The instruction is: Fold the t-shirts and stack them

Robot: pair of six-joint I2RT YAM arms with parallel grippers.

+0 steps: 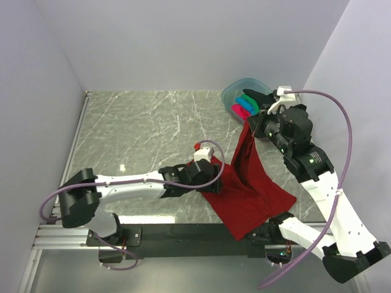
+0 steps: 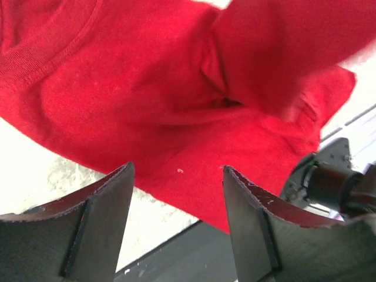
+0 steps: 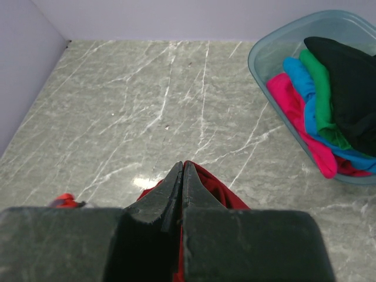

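A red t-shirt (image 1: 247, 198) lies partly on the table and over its front edge, with one corner lifted toward the bin. In the right wrist view, that raised red cloth (image 3: 217, 187) rises to the tips of my right gripper, which is shut on it. Above the shirt's left part, my left gripper (image 1: 215, 174) is open. The left wrist view shows the red fabric (image 2: 164, 117) ahead of and below the spread fingers (image 2: 108, 205), with nothing between them. My left arm hides some of the shirt in the top view.
At the back right stands a blue-grey bin (image 1: 229, 94) holding pink, blue, green and black shirts. The table (image 1: 134, 134) is bare across its left and middle. Its front edge runs below the red shirt.
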